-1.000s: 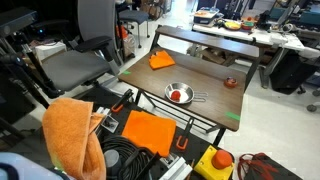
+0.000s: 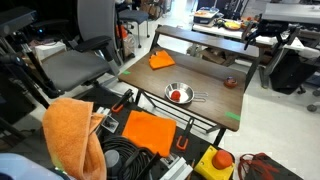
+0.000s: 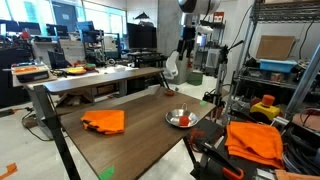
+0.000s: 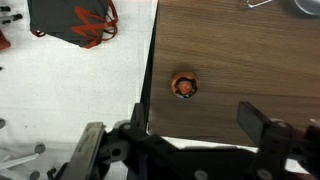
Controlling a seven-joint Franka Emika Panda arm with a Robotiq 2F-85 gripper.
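Note:
My gripper stands open in the wrist view, with its dark fingers wide apart and nothing between them. Ahead of the fingertips, a small round brown object (image 4: 184, 84) with an orange-brown centre lies on the dark wooden table. The same round object (image 2: 231, 82) sits near the table's right edge in exterior view 1. High above the far right side hangs the gripper (image 2: 258, 46), well clear of the tabletop. A metal pan (image 2: 188, 97) holds a red item (image 2: 175, 95). An orange cloth (image 3: 103, 121) lies at the table's other end.
A raised wooden shelf (image 2: 215, 41) runs behind the table. Past the table edge are pale floor and a dark bag with red straps (image 4: 85, 22). An office chair (image 2: 75, 62) stands at the left. Much of the tabletop is bare.
In exterior view 1, my gripper has come in from the top right, moving left and down. The pan, cloth and round object have not moved.

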